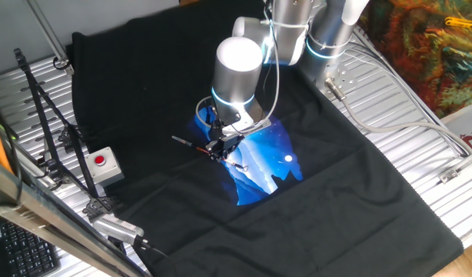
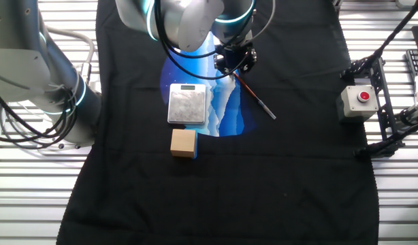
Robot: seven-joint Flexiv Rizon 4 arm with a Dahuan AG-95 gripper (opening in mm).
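My gripper (image 1: 223,148) points down over the blue printed sheet (image 1: 270,150) on the black cloth. A slender stick like a brush or pen, red and grey (image 1: 188,144), passes at the fingertips and shows on both sides of them in exterior view 1. In exterior view 2 the stick (image 2: 256,99) slants away from the gripper (image 2: 237,62) toward the lower right. Whether the fingers grip it or only stand around it cannot be made out; the dark fingers blend together and cables cross in front.
In exterior view 2, a small digital scale (image 2: 187,105) lies on the sheet, with a tan box (image 2: 183,143) close by. A red-button box (image 1: 104,165) stands at the cloth's edge beside a black frame (image 1: 59,123). Much of the cloth (image 2: 229,197) is bare.
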